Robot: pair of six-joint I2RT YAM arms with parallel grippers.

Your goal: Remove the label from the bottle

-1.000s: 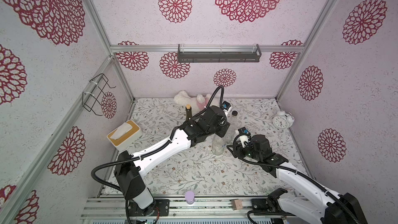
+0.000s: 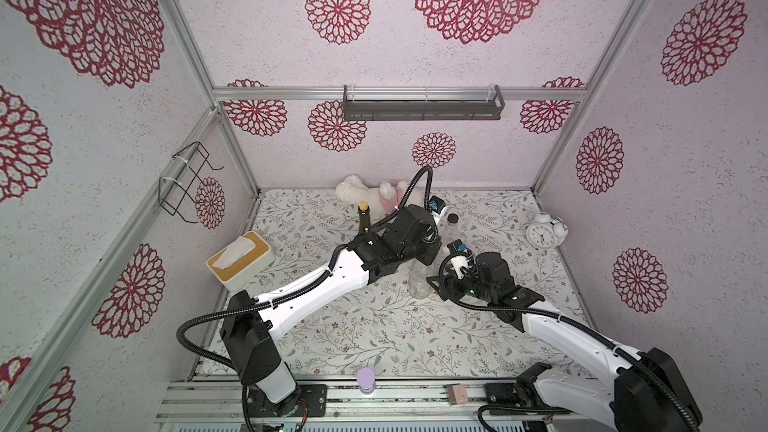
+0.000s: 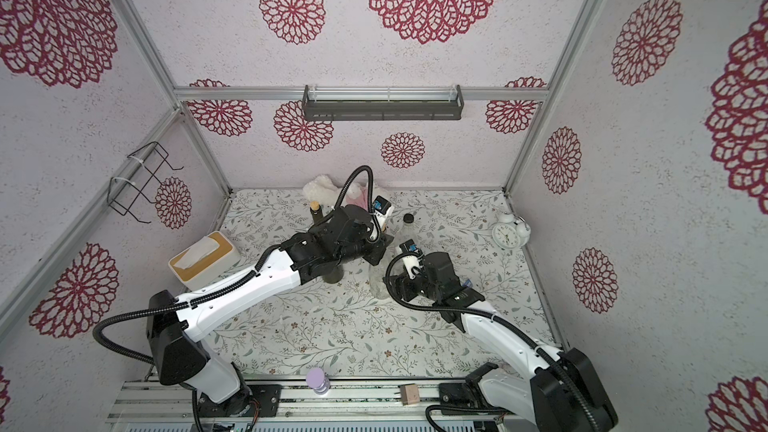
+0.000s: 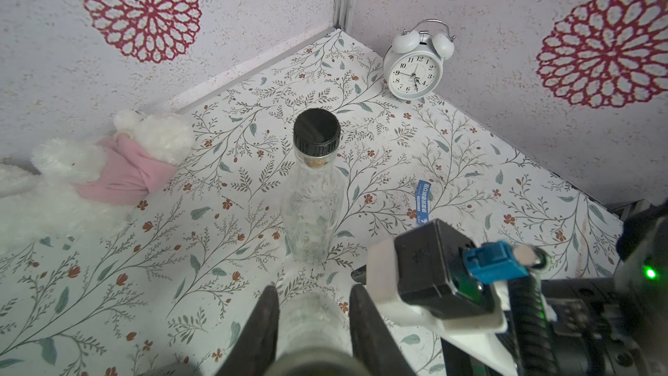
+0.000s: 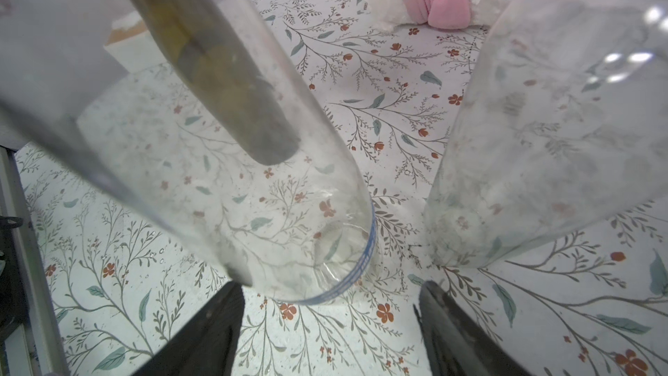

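Note:
A clear glass bottle (image 5: 299, 236) stands mid-table with a thin blue band at its base. Its mouth (image 4: 316, 360) is at the bottom of the left wrist view, where my left gripper is shut on its upper part. No large label shows on the visible side of the glass. Low beside the bottle, my right gripper is part open, with its fingers (image 5: 208, 337) apart near the base; I cannot tell whether they touch it. A blue printed strip (image 4: 423, 202) lies on the table beyond the right gripper.
A second clear bottle with a black cap (image 4: 316, 132) stands close behind. A dark bottle (image 2: 364, 217), a white plush toy (image 2: 360, 190), a tissue box (image 2: 240, 262) and an alarm clock (image 2: 546, 232) surround the area. The front table is free.
My right gripper has moved slightly left, towards the bottle, and its arm now covers more of the capped bottle. The left arm stays almost still.

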